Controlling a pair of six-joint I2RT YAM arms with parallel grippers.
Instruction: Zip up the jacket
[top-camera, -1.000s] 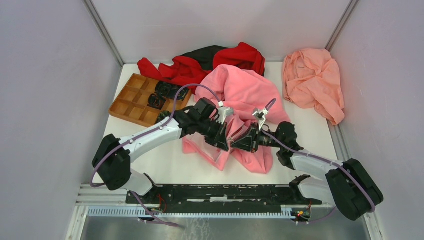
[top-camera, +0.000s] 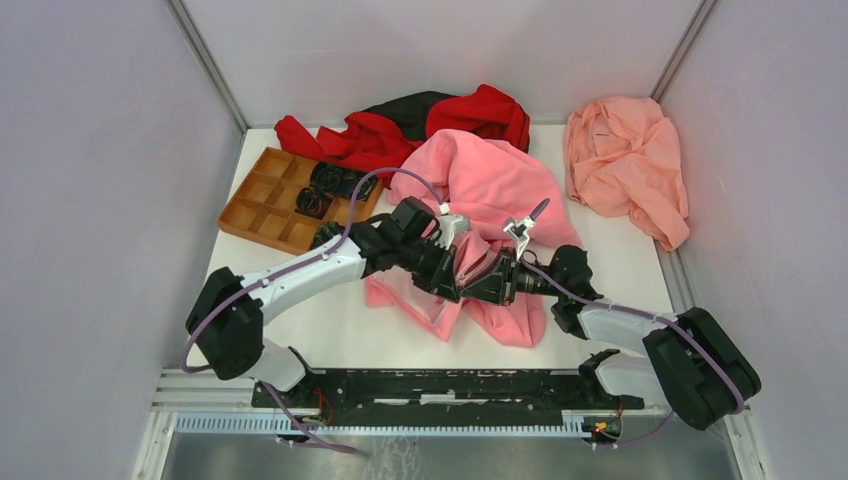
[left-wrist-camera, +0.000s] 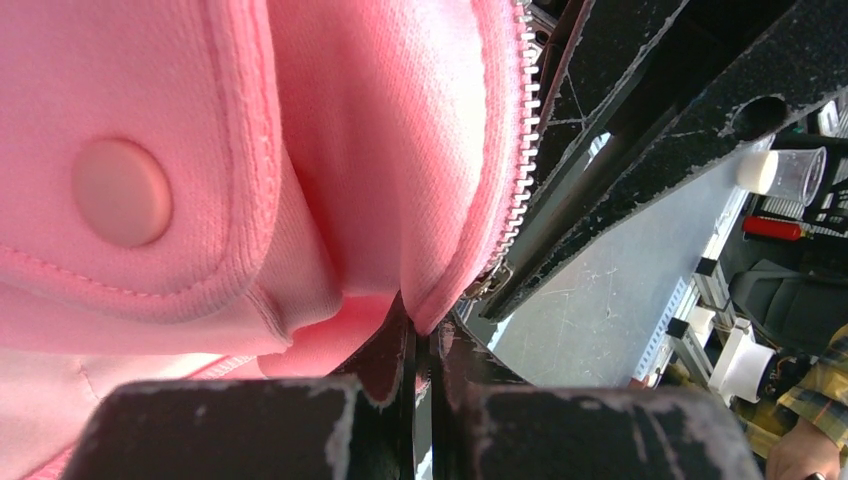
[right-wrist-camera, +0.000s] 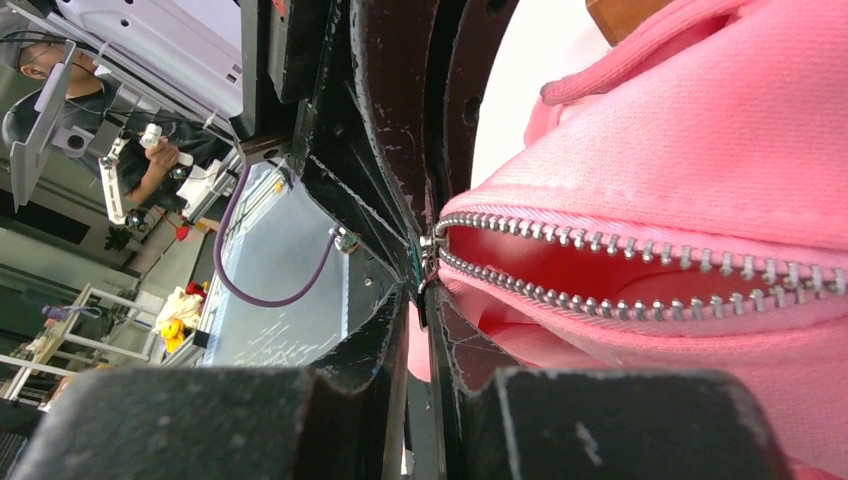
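The pink jacket (top-camera: 480, 175) lies mid-table, its front edge raised between my grippers. My left gripper is shut on a fold of pink cloth beside the zipper teeth (left-wrist-camera: 525, 140). In the right wrist view, two metal tooth rows (right-wrist-camera: 600, 242) bow apart over a gap and meet at the left by a small metal zipper piece (right-wrist-camera: 430, 245). Just below that piece, the tips of my right gripper are shut; whether a thin tab sits between them is hard to tell. The two grippers nearly touch, and the left one's dark fingers partly cover the zipper end.
A wooden compartment tray (top-camera: 250, 215) with dark coiled items stands at the left. Red cloth (top-camera: 480, 115) lies along the back, and a peach garment (top-camera: 625, 165) is heaped at the right. Bare table (top-camera: 330, 340) shows at the front left.
The right arm has shifted very slightly, its elbow a little to the left. Otherwise both grippers and the jacket look nearly the same in the top view.
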